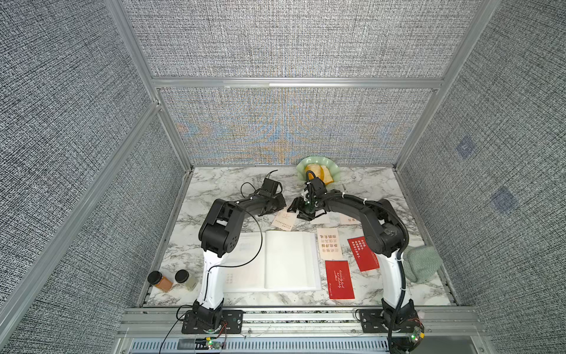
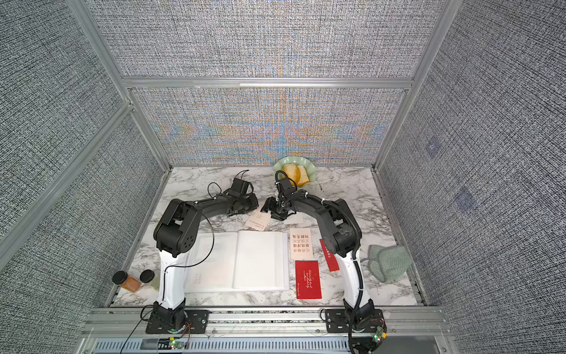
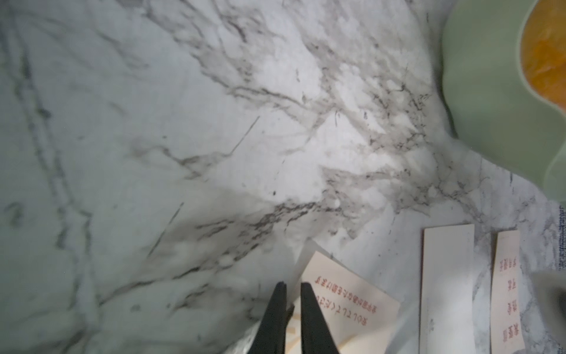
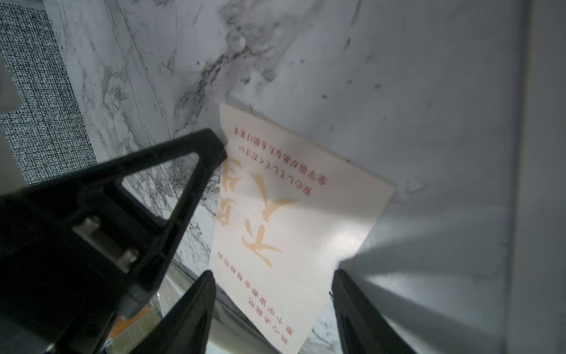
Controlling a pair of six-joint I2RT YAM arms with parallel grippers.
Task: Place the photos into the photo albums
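A cream card with gold and red characters (image 4: pixel 277 206) lies slanted on the marble behind the open album (image 1: pixel 291 259). At its left edge stands my left gripper, shut; the card's edge meets its fingertips, but whether it is pinched I cannot tell. My right gripper is open above the same card, which shows between and beyond its fingers with neither visibly closed on it. Another cream card (image 1: pixel 329 243) and two red cards (image 1: pixel 340 279) (image 1: pixel 363 253) lie right of the album.
A green bowl with bread (image 1: pixel 318 167) stands at the back. More pale cards (image 3: pixel 448 289) lie beneath the right arm. Two jars (image 1: pixel 159 280) (image 1: pixel 185 279) are at front left, a grey-green cloth (image 1: pixel 423 263) at the right. Back left is clear.
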